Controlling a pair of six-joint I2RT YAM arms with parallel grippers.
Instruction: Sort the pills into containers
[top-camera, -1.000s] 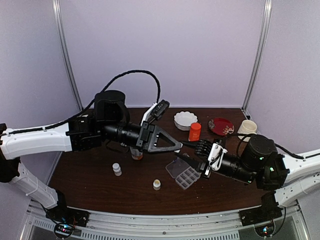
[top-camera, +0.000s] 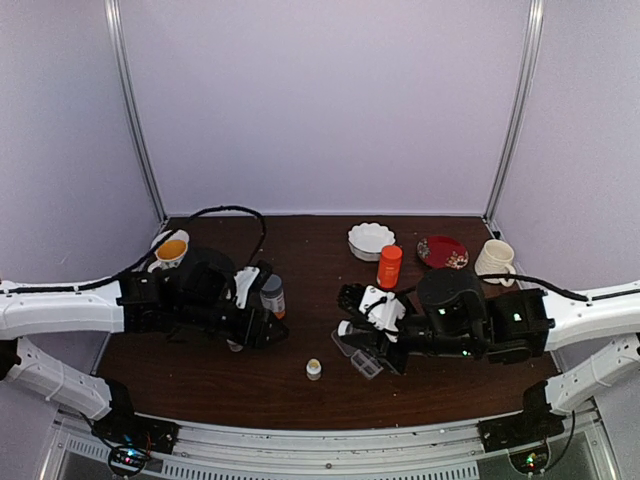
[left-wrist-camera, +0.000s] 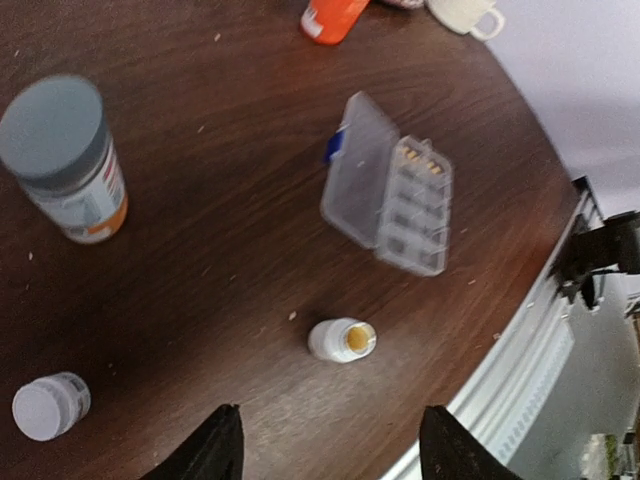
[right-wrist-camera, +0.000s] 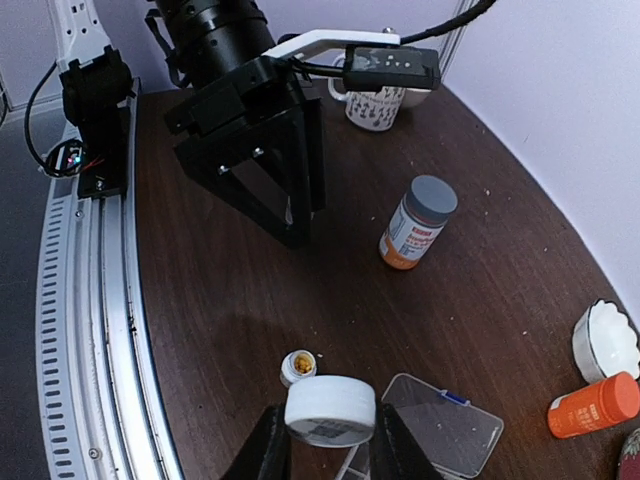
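My right gripper is shut on a small white cap (right-wrist-camera: 330, 402), held near the clear pill organizer (top-camera: 366, 364). The organizer's lid (left-wrist-camera: 358, 172) stands open, and a few yellowish pieces show in the far end of its compartment tray (left-wrist-camera: 412, 210). An uncapped white bottle (top-camera: 313, 370) with yellow contents sits at the front middle of the table. To its left is a second small bottle with a white cap (left-wrist-camera: 42, 410), mostly hidden in the top view. My left gripper is open above the table, nothing between its fingers.
A larger grey-lidded jar (top-camera: 273, 296) stands behind the left gripper. Farther back are an orange-red bottle (top-camera: 389, 267), a white bowl (top-camera: 371, 239), a red plate (top-camera: 442, 252) and mugs at both sides. The front edge of the table is mostly clear.
The grippers were together near the middle a second ago and are now apart. My left gripper moved left and toward the front; the right one, still with the cap, moved lower, over the organizer.
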